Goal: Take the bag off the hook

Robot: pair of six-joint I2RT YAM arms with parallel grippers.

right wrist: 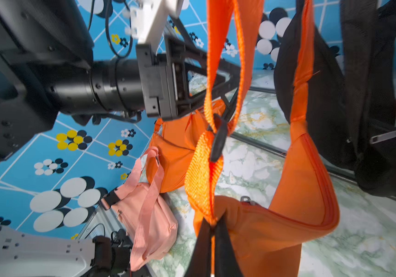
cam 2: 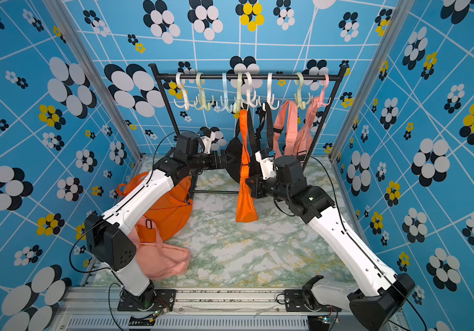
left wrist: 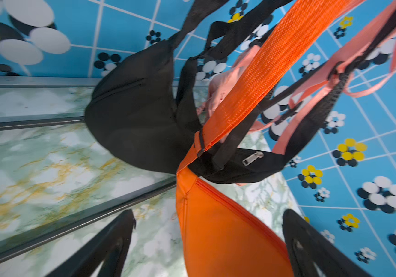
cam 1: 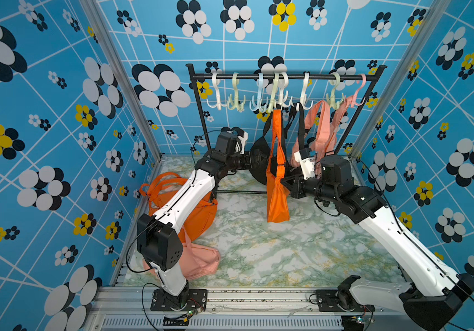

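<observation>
An orange bag [cam 1: 277,201] hangs by its strap [cam 2: 243,127] from a hook [cam 1: 275,88] on the rack. My right gripper is shut on the bag's orange webbing, at the lower strap area. My left gripper stands open to the left of the strap, level with the middle of the bag, with the orange body [left wrist: 221,226] visible beyond its fingers and nothing held.
Black bags [left wrist: 133,106] and pink bags [cam 2: 286,127] hang behind and to the right. Orange [cam 1: 198,215] and pink [cam 1: 198,259] bags lie on the left floor. The front centre and right floor are clear.
</observation>
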